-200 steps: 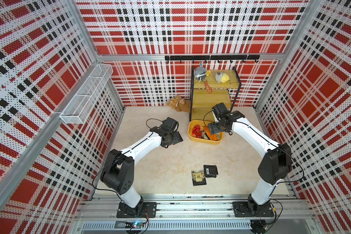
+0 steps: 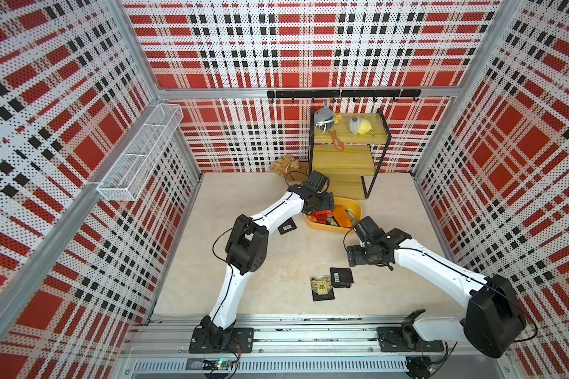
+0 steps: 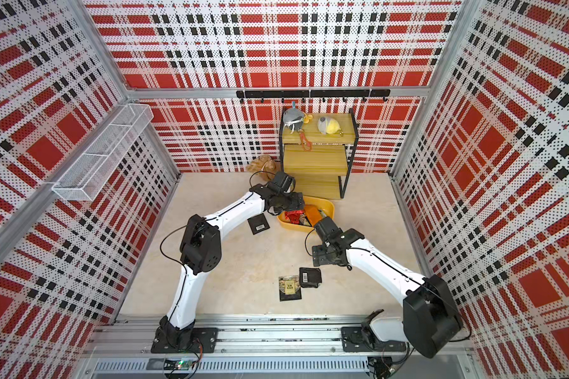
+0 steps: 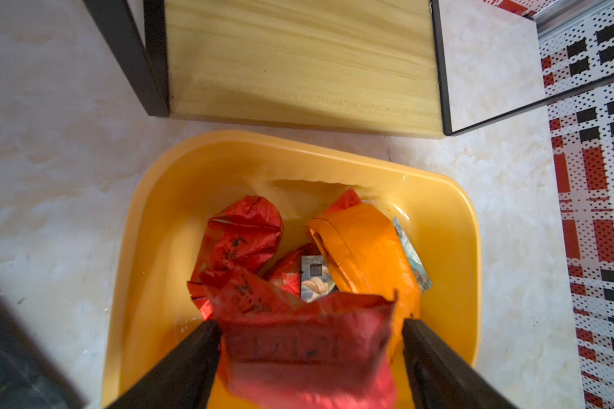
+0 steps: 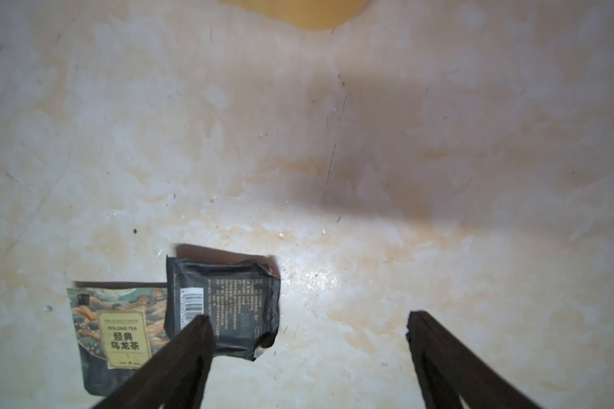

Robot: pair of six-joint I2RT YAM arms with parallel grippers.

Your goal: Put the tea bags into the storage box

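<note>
In the left wrist view my left gripper is over the yellow-orange storage box, its fingers spread. A blurred red tea bag lies between them, close to the camera. Inside the box are another red bag, an orange bag and patterned packets. My right gripper stands open and empty above the table in front of the box. Ahead of it, to the left, lie a black tea bag and a patterned oolong tea bag. Another black tea bag lies left of the box.
A wooden shelf rack stands just behind the box with plush toys on its top. A brown plush sits behind the left arm. The left and right front parts of the table are bare.
My left gripper has moved right and back, from the left black bag to over the box. My right gripper has drawn away from the box toward the front bags.
</note>
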